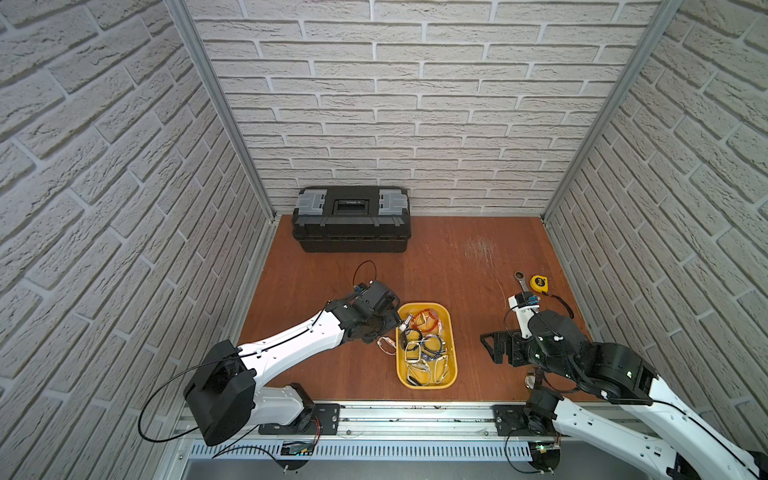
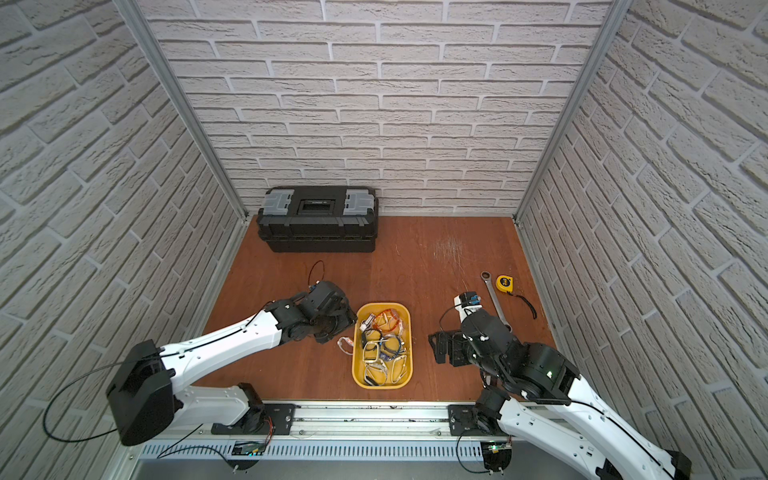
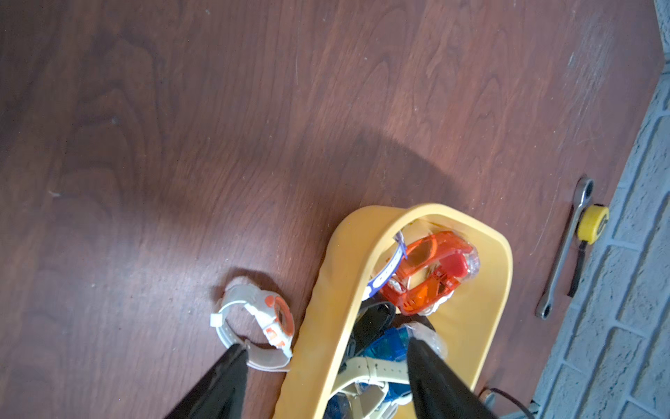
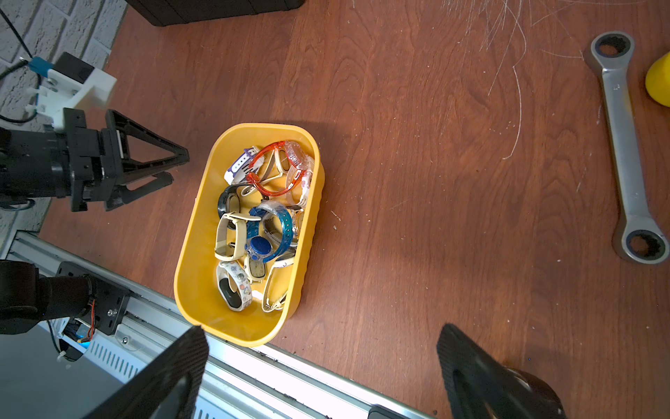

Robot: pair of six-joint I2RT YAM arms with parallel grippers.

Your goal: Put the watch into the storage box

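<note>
A white watch with orange markings (image 3: 272, 317) lies on the wood beside a yellow storage box (image 3: 335, 272), which holds several watches, among them red, blue, white and black ones. My left gripper is open above that white watch and the box's near side; from the right wrist view its empty fingers show left of the box (image 4: 226, 132). My right gripper stands open and empty over the right part of the table, right of the box.
A black toolbox (image 1: 352, 232) stands at the back left. A wrench (image 4: 624, 146) and yellow tape measure (image 3: 592, 222) lie at the right. A dark round object (image 4: 537, 387) sits near the front right. The middle back of the table is clear.
</note>
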